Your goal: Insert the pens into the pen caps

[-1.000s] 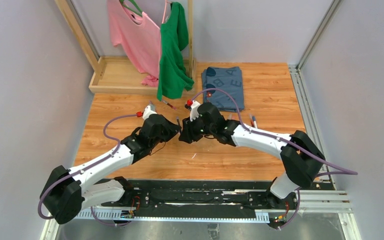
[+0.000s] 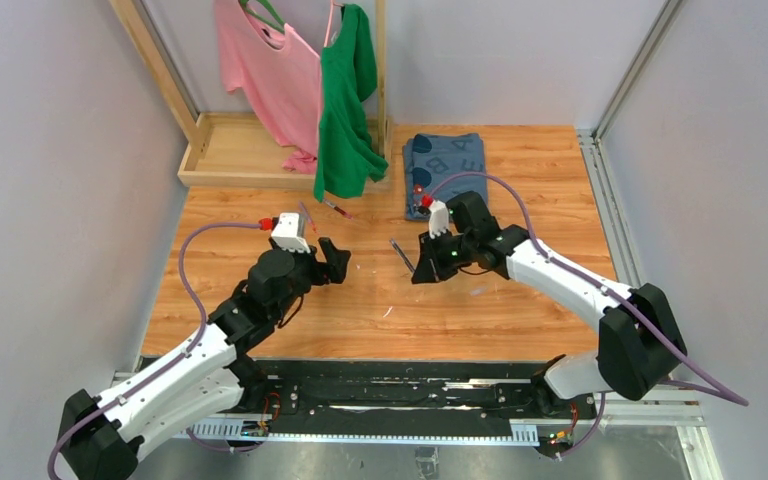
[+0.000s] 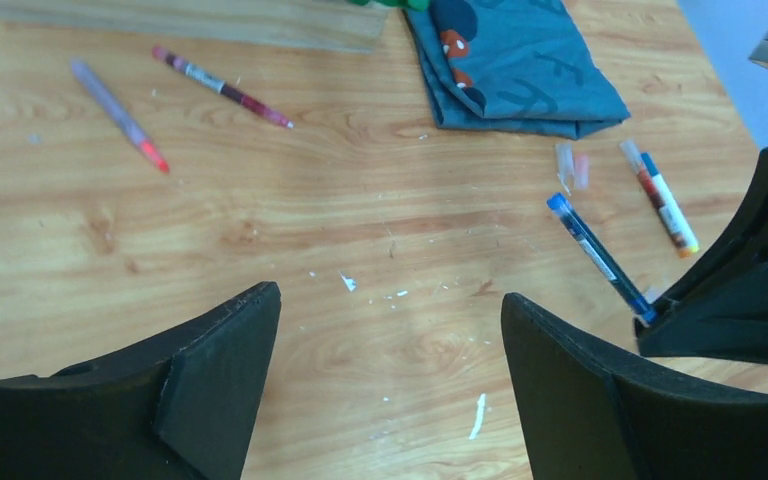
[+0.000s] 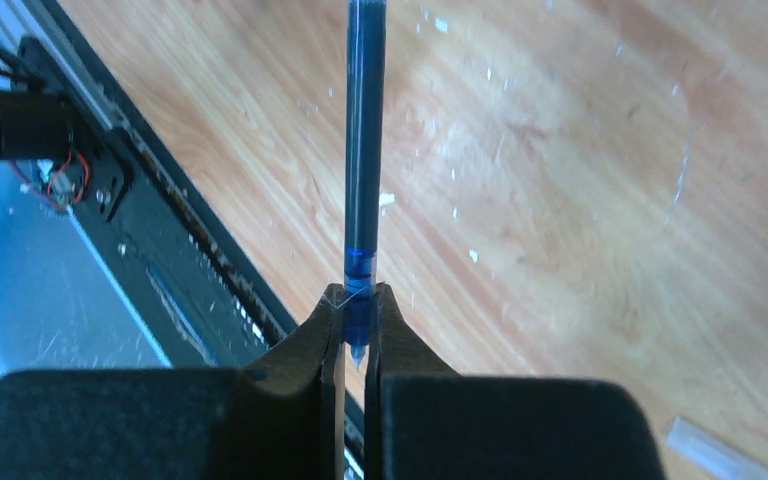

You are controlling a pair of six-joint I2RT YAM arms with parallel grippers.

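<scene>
My right gripper is shut on a dark blue pen (image 4: 365, 150), held near one end, which also shows in the top view (image 2: 401, 254). My left gripper stands open and empty to the left of it. On the table lie a pink-tipped pen (image 3: 120, 115), a red pen (image 3: 222, 87), and, to the right, more pens (image 3: 668, 200) beside small clear and pink caps (image 3: 565, 165). A clear piece (image 4: 717, 451) lies under the right gripper.
A folded blue cloth (image 2: 445, 165) lies at the back. A wooden rack (image 2: 210, 175) with hanging shirts is at the back left. The middle of the table (image 2: 340, 320) is mostly clear, apart from small scraps.
The two grippers have moved apart, the right one to the right with the blue pen in it, the left one slightly back left. My left gripper now stands open.
</scene>
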